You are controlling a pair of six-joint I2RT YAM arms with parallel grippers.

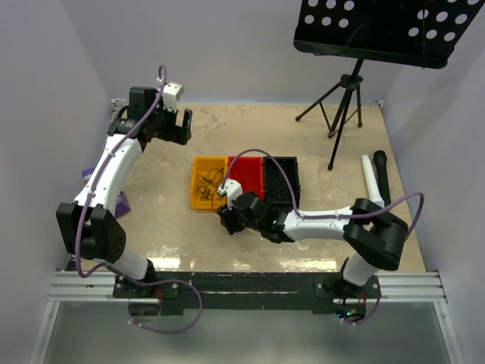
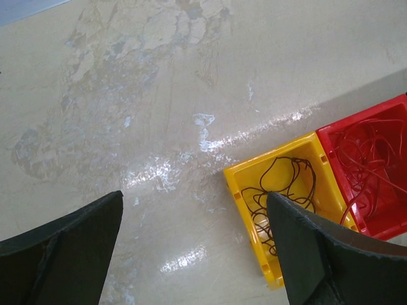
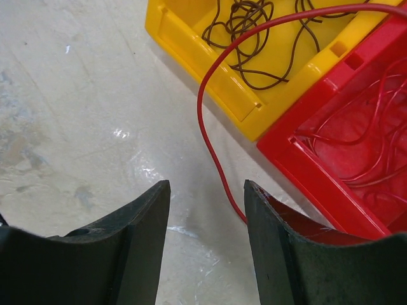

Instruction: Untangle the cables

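Note:
In the right wrist view a red cable (image 3: 217, 161) arches over the yellow box (image 3: 197, 57) and drops toward the table. It runs through the gap of my open right gripper as seen here, passing out of sight behind the right finger (image 3: 257, 219); contact cannot be told. Dark cables (image 3: 251, 19) lie coiled in the yellow box. More red cable (image 3: 383, 124) lies loosely in the red box (image 3: 302, 149). Over the table's far left, my left gripper (image 1: 182, 127) stands open and empty, away from the boxes.
Right of the red box, a black box (image 1: 297, 182) stands against it. A music stand (image 1: 350, 80) is at the back right, with a white tube (image 1: 370, 178) and a black one (image 1: 383, 178) farther right. Bare table (image 1: 182, 243) lies in front of the boxes.

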